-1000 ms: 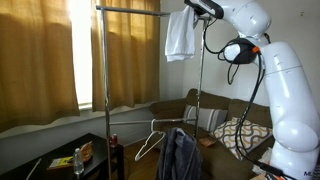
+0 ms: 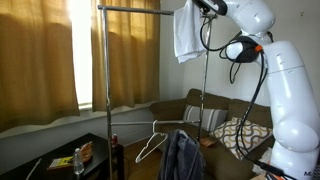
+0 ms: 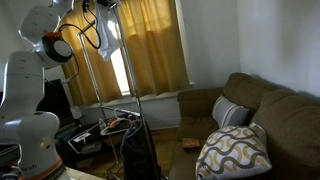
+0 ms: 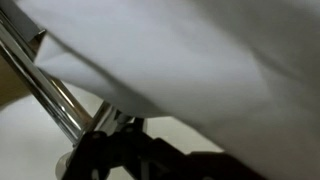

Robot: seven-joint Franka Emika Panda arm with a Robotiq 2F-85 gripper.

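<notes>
A white cloth (image 2: pixel 188 36) hangs at the right end of the rack's metal top bar (image 2: pixel 135 10), high up in exterior view 1. Right beside the cloth's upper edge is my gripper (image 2: pixel 207 11), which stands open; its fingertips are too small to make out there. In the wrist view the white cloth (image 4: pixel 190 65) spreads close over the camera and covers most of the scene, while dark gripper parts show along the bottom. Chrome rack tubing (image 4: pixel 45 85) passes at the left. Exterior view 2 has the cloth (image 3: pixel 107 33) near its top edge, partly behind the arm.
A white hanger (image 2: pixel 151 146) and a dark garment (image 2: pixel 181 158) hang on the rack's lower bar. Behind stands a brown sofa (image 3: pixel 285 110) with a patterned pillow (image 3: pixel 232 153). Small items sit on a dark table (image 2: pixel 62 165) at the left.
The white cloth has shifted a little to the right along the top bar, and the arm's end has moved slightly with it. The hanger and dark garment have shifted slightly to the right with the rack.
</notes>
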